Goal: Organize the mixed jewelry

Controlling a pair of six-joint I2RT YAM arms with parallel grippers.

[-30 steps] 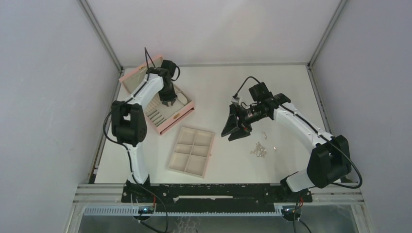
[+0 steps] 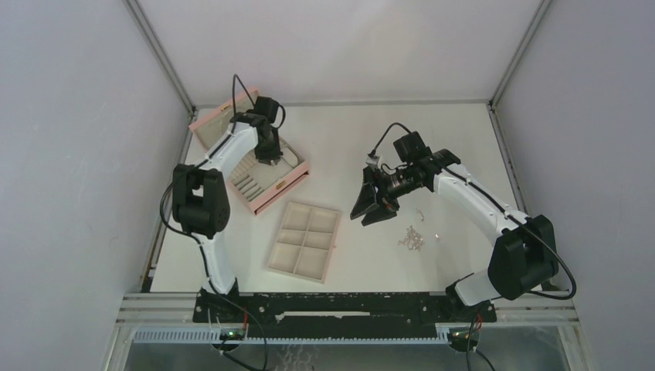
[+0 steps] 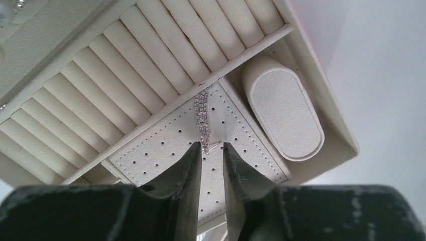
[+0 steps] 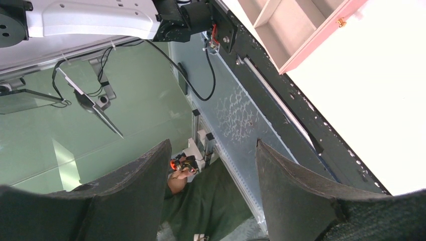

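Note:
In the left wrist view a sparkly rhinestone earring (image 3: 202,118) lies on the white perforated panel (image 3: 241,173) of the jewelry box. Its thin pin sticks out near the fingertips. My left gripper is open with a narrow gap, its tips close to the earring's lower end; I cannot tell whether they touch it. From above, the pink jewelry box (image 2: 282,189) stands with its lid raised, partly covered by the left arm. My right gripper is open and empty, held over the table's middle. A small heap of jewelry (image 2: 412,239) lies on the table at the right.
An empty compartment tray (image 2: 303,241) sits in front of the box. Ring rolls (image 3: 150,52) and an oval cushion (image 3: 286,110) flank the panel. Single small pieces lie near the heap, one being a piece (image 2: 436,236) to its right. The back middle of the table is clear.
My left arm has shifted slightly left over the box during the last second, and its gripper barely moved. The right arm, tray and jewelry heap look nearly the same.

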